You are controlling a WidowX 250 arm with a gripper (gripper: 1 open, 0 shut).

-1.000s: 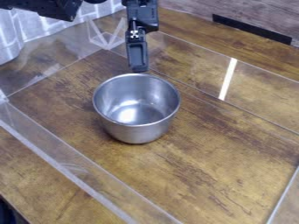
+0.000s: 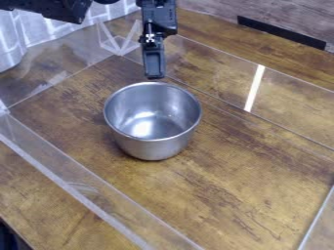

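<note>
A steel pot (image 2: 152,137) stands upright on the wooden surface, left of centre, and looks empty. My gripper (image 2: 154,70) hangs just above the pot's back rim, pointing down. Its fingers are seen nearly edge-on, so I cannot tell how far apart they are; I see no object held in it.
Clear plastic walls edge the wooden work area (image 2: 235,186). A white translucent item (image 2: 20,54) sits at the upper left. The wood to the right and in front of the pot is bare.
</note>
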